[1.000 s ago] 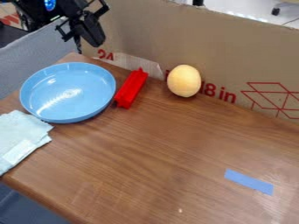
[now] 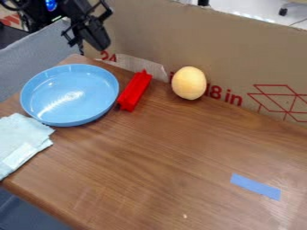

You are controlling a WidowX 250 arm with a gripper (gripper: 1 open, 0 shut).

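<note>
My gripper (image 2: 89, 45) hangs at the top left, above and behind the blue plate (image 2: 68, 94); it looks shut, with nothing visible between its fingers, though it is small and dark. A red elongated object (image 2: 135, 91) lies just right of the plate. A pale yellow egg-shaped object (image 2: 188, 82) rests further right, near the cardboard wall. A light blue cloth (image 2: 18, 142) lies at the left edge of the table, below the plate.
A cardboard wall (image 2: 240, 45) runs along the back. The wooden table (image 2: 168, 171) is clear in the middle and front, apart from a blue tape strip (image 2: 256, 187) at the right.
The gripper has shifted slightly at the top left over the last second. The objects on the table have not moved.
</note>
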